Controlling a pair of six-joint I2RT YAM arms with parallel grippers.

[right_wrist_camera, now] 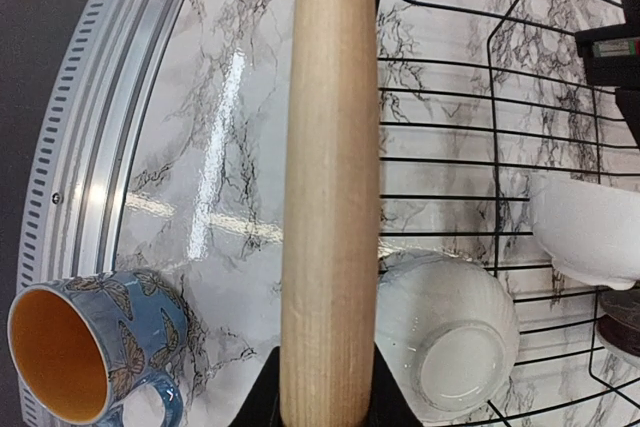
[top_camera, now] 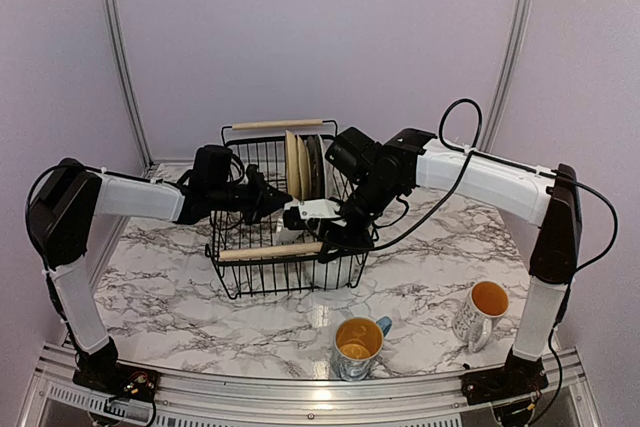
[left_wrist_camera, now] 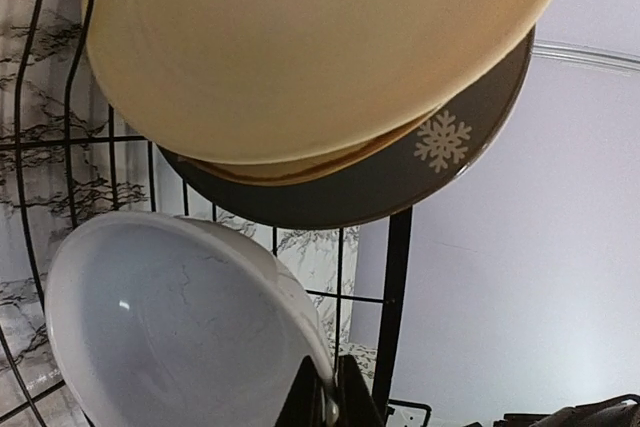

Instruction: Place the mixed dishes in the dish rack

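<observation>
The wire dish rack (top_camera: 232, 275) holds upright plates (top_camera: 294, 162), cream and dark grey, as the left wrist view (left_wrist_camera: 300, 67) also shows. My left gripper is shut on the rim of a white bowl (left_wrist_camera: 170, 317) tilted inside the rack, just beside the plates. My right gripper is shut on the rack's front wooden handle (right_wrist_camera: 330, 147). A second white bowl (right_wrist_camera: 450, 347) lies upside down in the rack. A blue butterfly mug (top_camera: 355, 347) with orange inside stands on the counter in front; a patterned mug (top_camera: 480, 312) stands at the right.
The marble counter (top_camera: 170, 307) is clear at the left and between rack and mugs. A metal rail (top_camera: 250, 387) runs along the front edge, and walls enclose the back and sides.
</observation>
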